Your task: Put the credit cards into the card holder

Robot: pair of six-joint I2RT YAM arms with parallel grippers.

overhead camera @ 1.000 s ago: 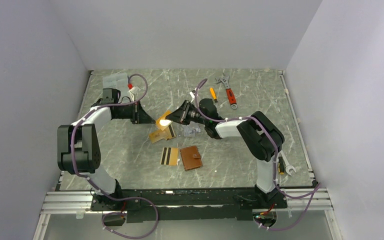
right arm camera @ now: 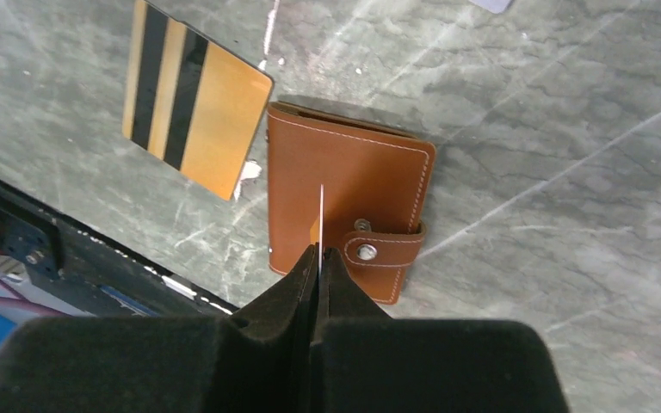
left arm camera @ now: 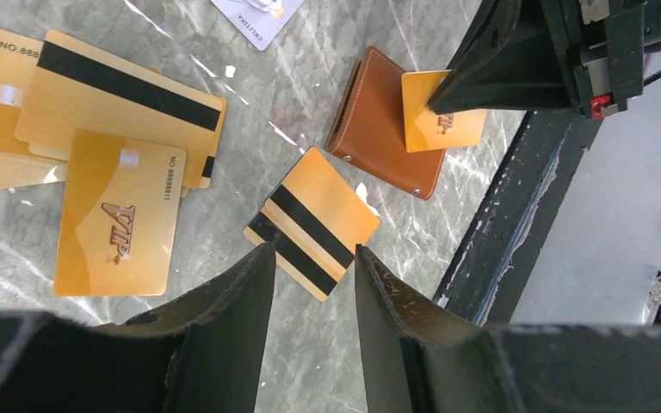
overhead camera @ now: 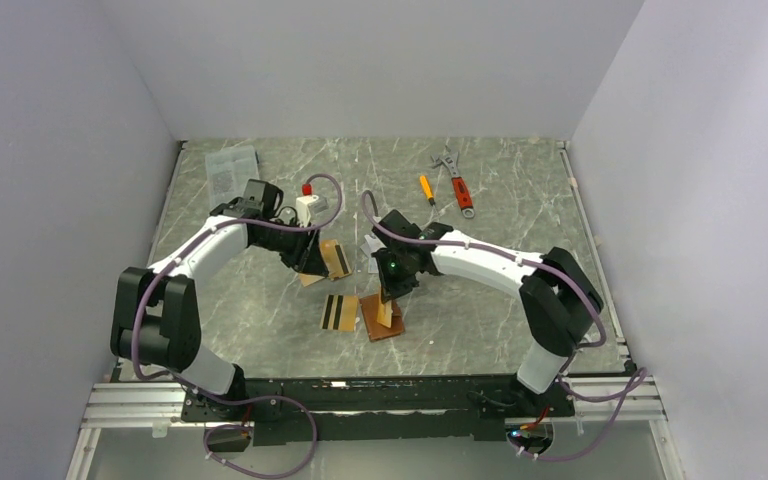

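My right gripper is shut on a gold card, which shows as a thin edge in the right wrist view. This card hangs over the brown leather card holder [right arm camera: 344,176], whose pocket edge faces away from the table's front. Its snap strap looks unfastened. I cannot tell whether card and holder touch. My left gripper is open and empty, its fingers spread in the left wrist view. Two overlapping gold cards with black stripes [left arm camera: 327,215] lie left of the holder. Several more gold cards [left arm camera: 120,215] are piled farther left.
A pale card [left arm camera: 260,19] lies behind the holder. Farther back are an orange-handled tool [overhead camera: 426,190] and a red-handled wrench [overhead camera: 461,190]. A clear tray [overhead camera: 230,172] stands at the back left. Bare table [overhead camera: 490,300] extends to the right.
My right gripper has carried the gold card from near the pile toward the front and over the card holder. The left gripper has moved rightward and forward, over the pile.
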